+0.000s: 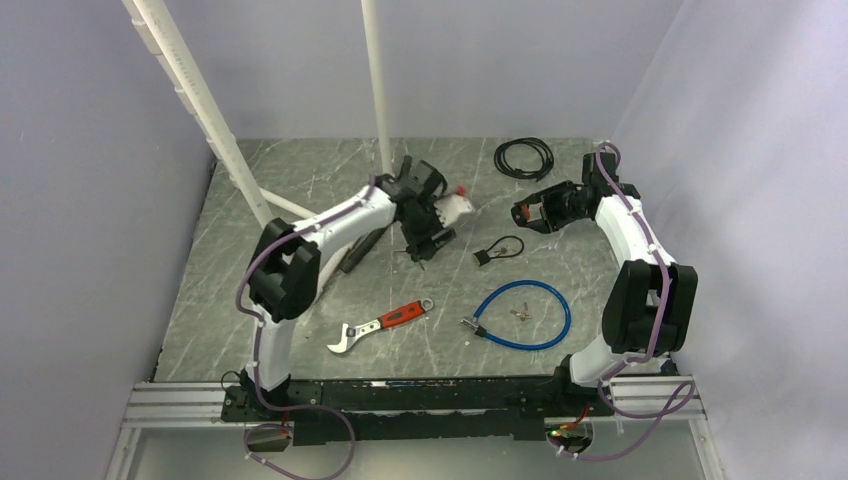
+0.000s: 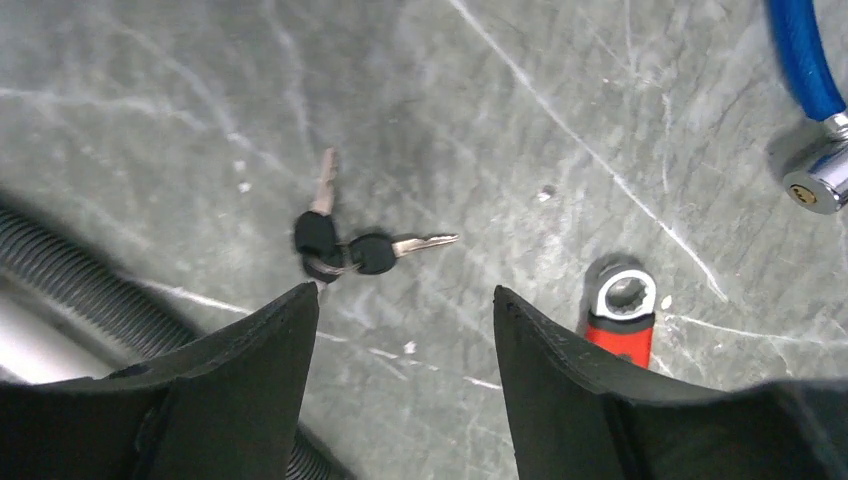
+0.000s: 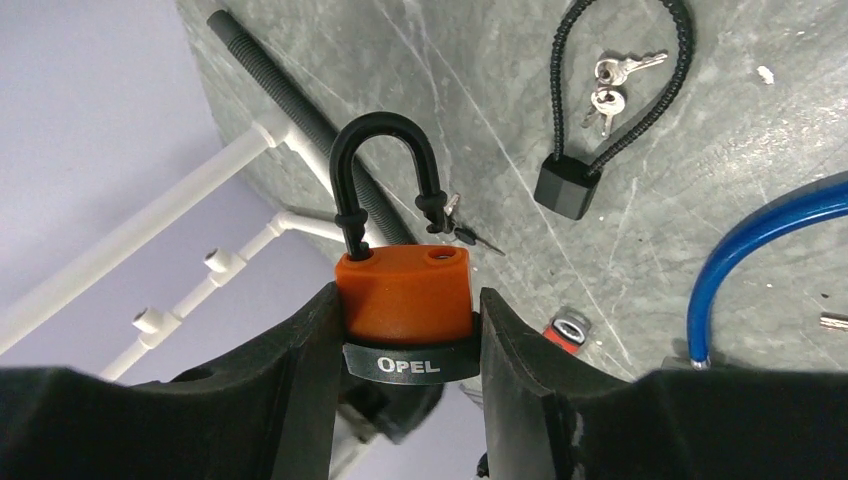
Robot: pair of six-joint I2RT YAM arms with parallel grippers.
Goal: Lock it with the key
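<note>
An orange-bodied padlock (image 3: 405, 300) marked OPEL is gripped by my right gripper (image 1: 524, 215), shut around its body. Its black shackle (image 3: 384, 122) points away from the fingers, and the right end stands clear of the hole in the body. Three black-headed keys (image 2: 373, 253) joined by a ring lie on the grey surface in the left wrist view. Lower in that view, my left gripper is open, with nothing between its fingers. In the right wrist view the keys (image 3: 466, 235) are partly hidden behind the padlock's shackle.
A black cable lock (image 1: 482, 257) with silver keys (image 3: 607, 98) lies between the arms. Nearer the front are a blue cable lock (image 1: 565, 310) and a red-handled wrench (image 1: 402, 314). White pipes (image 1: 381, 90) and a black ribbed tube (image 2: 110, 300) stand close to the left arm.
</note>
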